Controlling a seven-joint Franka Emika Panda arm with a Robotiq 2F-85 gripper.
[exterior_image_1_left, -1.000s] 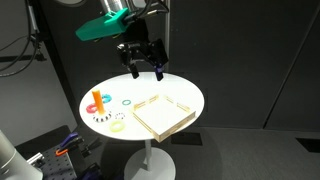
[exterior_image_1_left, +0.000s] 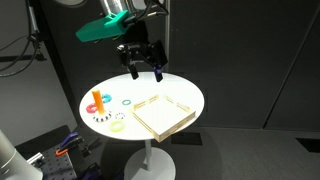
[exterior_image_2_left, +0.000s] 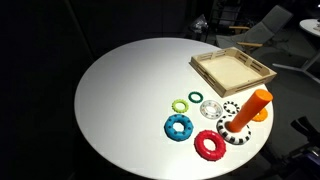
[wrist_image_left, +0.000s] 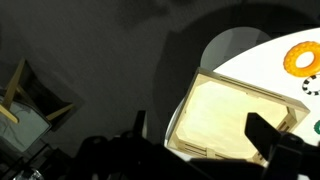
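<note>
My gripper (exterior_image_1_left: 146, 73) hangs above the round white table, its two dark fingertips wide apart. In the wrist view the open gripper has nothing held between its fingers; the wooden tray lies below. That shallow tray (exterior_image_2_left: 234, 71) looks empty. An orange post (exterior_image_2_left: 249, 109) stands upright with a black-and-white ring (exterior_image_2_left: 234, 136) around its base. Loose rings lie nearby: red (exterior_image_2_left: 210, 154), blue (exterior_image_2_left: 179, 133), light green (exterior_image_2_left: 180, 101), dark green (exterior_image_2_left: 196, 92), a clear or white one (exterior_image_2_left: 211, 117) and a yellow-orange one (wrist_image_left: 301, 52).
The white table (exterior_image_2_left: 125, 90) has a wide bare area away from the rings and tray. Dark floor (exterior_image_1_left: 250, 155) surrounds it. A chair (wrist_image_left: 25, 105) shows at the left of the wrist view, off the table.
</note>
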